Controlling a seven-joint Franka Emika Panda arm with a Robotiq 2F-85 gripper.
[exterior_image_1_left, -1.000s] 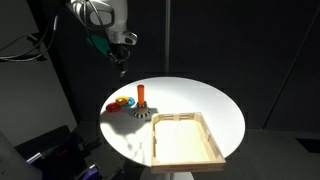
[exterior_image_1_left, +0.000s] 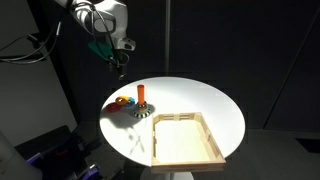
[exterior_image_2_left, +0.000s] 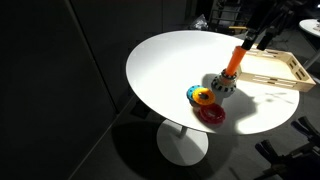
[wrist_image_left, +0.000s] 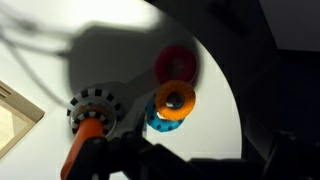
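An orange cylinder (exterior_image_1_left: 141, 95) stands upright on the white table, on a black-and-white toothed base (exterior_image_2_left: 222, 84). Close by lie an orange ring (wrist_image_left: 176, 99), a blue toothed piece (wrist_image_left: 159, 122) partly under it, and a red ring (wrist_image_left: 176, 64). These pieces sit near the table's edge. My gripper (exterior_image_1_left: 122, 70) hangs well above the table, clear of all of them, and is open with nothing between its fingers. Its dark fingers fill the lower part of the wrist view and cover part of the scene.
A shallow wooden tray (exterior_image_1_left: 155, 146), empty, rests at the front of the round white table (exterior_image_1_left: 215, 96). Much of the tabletop behind the tray is bare. Past the table's edge the floor is dark.
The upper part of my arm has shifted a little to the right in exterior view 1. The cylinder, rings and tray have stayed where they were.
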